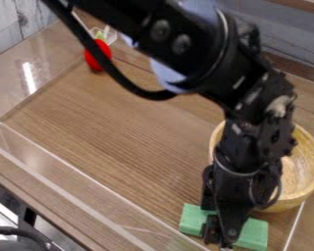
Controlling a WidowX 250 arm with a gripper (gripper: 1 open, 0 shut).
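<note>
My black gripper (230, 221) is low at the bottom right, open, its fingertips down at a green block (251, 233) that lies on the wooden counter near the front edge. The fingers overlap the block's middle; whether they touch it is unclear. A tan bowl (294, 167) sits just behind the gripper, partly hidden by it.
A red object (97, 56) stands at the back left, with a small white item beside it, partly behind the arm. The middle and left of the counter (107, 137) are clear.
</note>
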